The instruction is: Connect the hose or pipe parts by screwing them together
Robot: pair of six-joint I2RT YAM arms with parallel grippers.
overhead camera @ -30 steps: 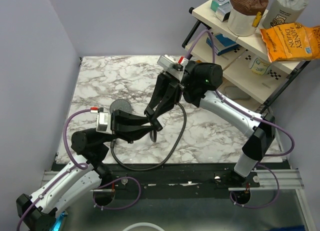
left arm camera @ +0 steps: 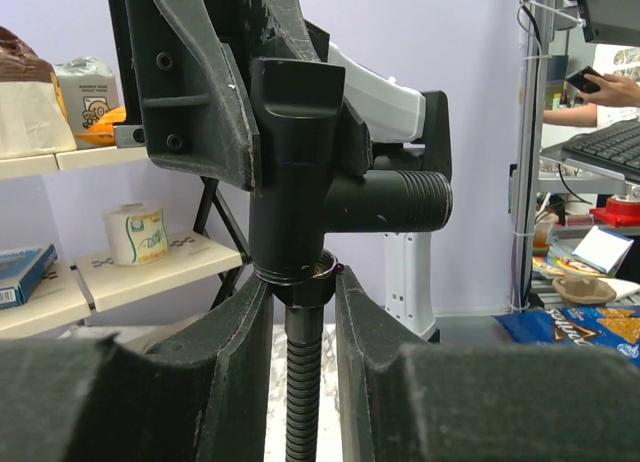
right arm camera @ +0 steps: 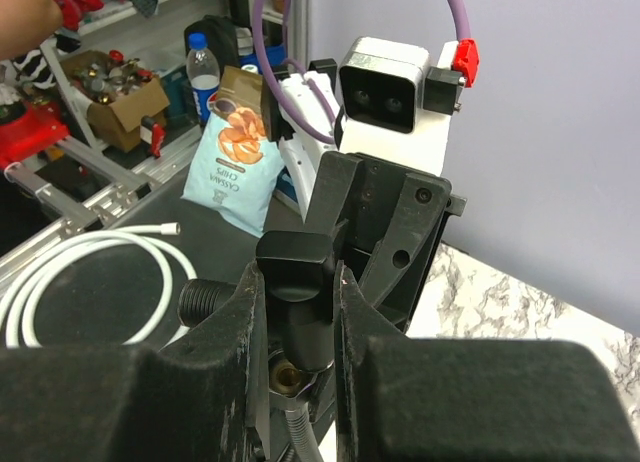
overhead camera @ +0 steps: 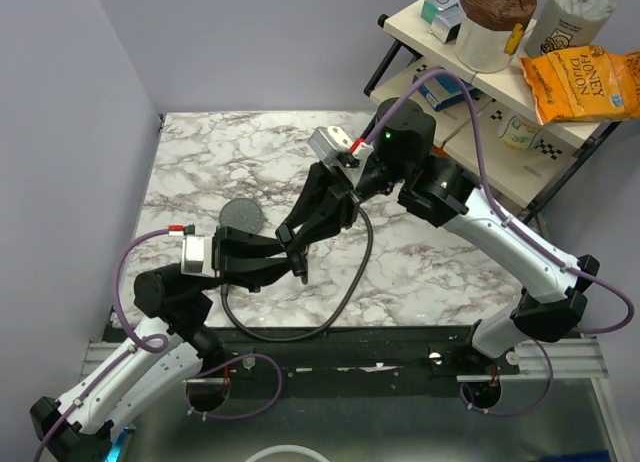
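Observation:
A black T-shaped fitting (left arm camera: pixel 293 212) stands upright at the centre of the work area, a grey corrugated hose (left arm camera: pixel 304 397) running down from it. My left gripper (overhead camera: pixel 289 258) is shut on the collar where hose and fitting meet. Above it, my right gripper has its fingers around the fitting's top; whether they grip it is unclear. From above, the grey hose (overhead camera: pixel 346 299) loops over the marble top (overhead camera: pixel 180 152) toward a dark round disc (overhead camera: pixel 241 213), partly hidden by my left arm.
A shelf unit (overhead camera: pixel 410 27) with packages fills the back right. Walls bound the left and back. A coiled white hose (right arm camera: pixel 140 240) and a chips bag (right arm camera: pixel 225 162) lie off the marble top. The marble is otherwise clear.
My right arm has swung round and its gripper has come slightly forward and left at the fitting. My left gripper has shifted a little, to the front and to the left.

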